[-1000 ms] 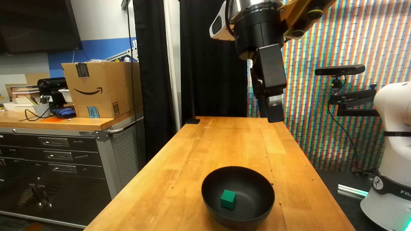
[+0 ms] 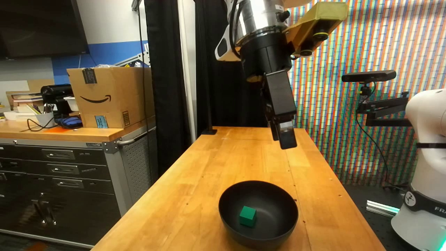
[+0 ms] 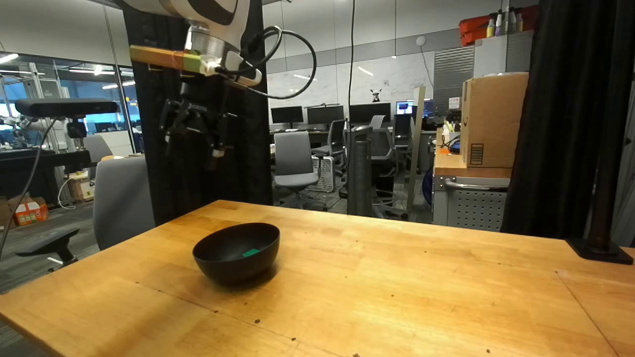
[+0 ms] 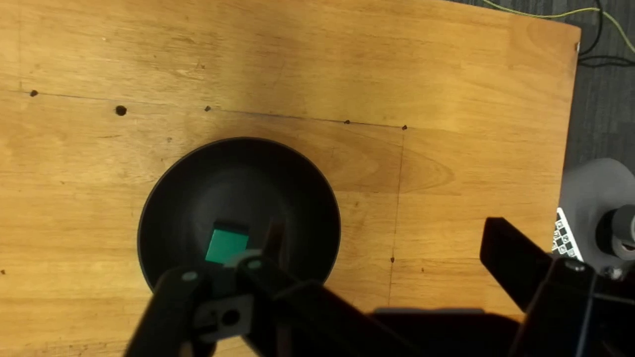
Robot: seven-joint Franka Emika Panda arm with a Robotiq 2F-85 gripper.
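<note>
A black bowl [image 2: 271, 236] stands upright on the wooden table, and a small green cube [image 2: 247, 216] lies inside it. Seen from the wrist, the cube [image 4: 226, 246] rests left of the bowl's middle, its lower edge partly covered by the gripper's dark parts. In exterior view 2 only a bit of the cube [image 3: 250, 253] shows past the bowl's rim [image 3: 236, 279]. My gripper [image 3: 191, 146] hangs well above the table, open, with its fingers wide apart and nothing between them. From exterior view 1 the near finger [image 2: 287, 136] hides most of the far one.
Bare wooden table [image 3: 416, 285] surrounds the bowl on all sides. A black post base [image 3: 600, 251] stands at the table's far end. Beside the table is a camera on an arm [image 2: 368, 76], and a white robot arm [image 2: 430, 167] stands at the right.
In exterior view 1 my gripper has come lower and shifted left. The bowl and the cube in it have stayed where they were.
</note>
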